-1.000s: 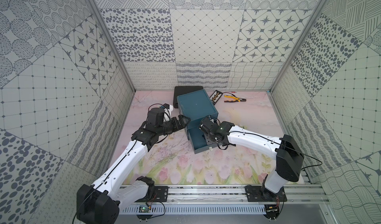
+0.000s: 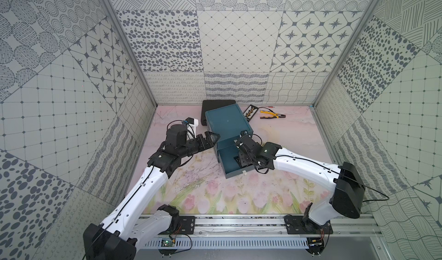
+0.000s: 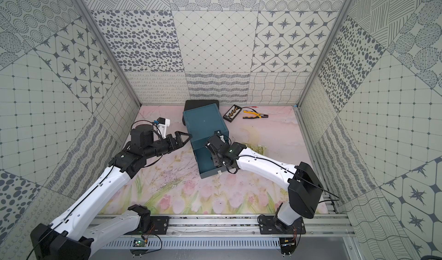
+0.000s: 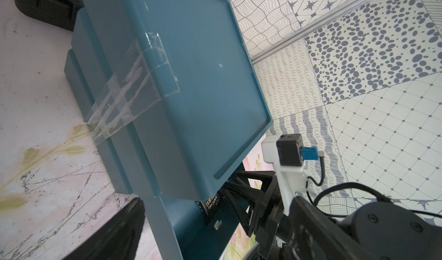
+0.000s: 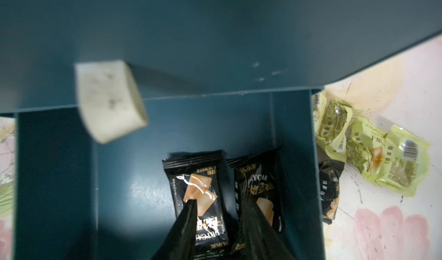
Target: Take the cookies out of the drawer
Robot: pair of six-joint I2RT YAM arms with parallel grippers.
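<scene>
The teal drawer [image 5: 129, 167] is out below the cabinet [image 2: 228, 119], holding two black cookie packs [image 5: 195, 191] [image 5: 255, 186]. My right gripper is over the drawer, its fingers part open above the packs; I cannot see whether they touch them. My left gripper stands open at the cabinet's left side, with nothing between its fingers.
Several green packets [image 5: 400, 163] and a black pack [image 5: 329, 188] lie right of the drawer. A dark case [image 3: 195, 102], an open small box [image 2: 251, 112] and yellow pliers [image 2: 271, 115] are at the back. The table's front is clear.
Since a second ago my right arm has shifted slightly right in the top left view, and my left arm slightly left. Little differs from a second ago.
</scene>
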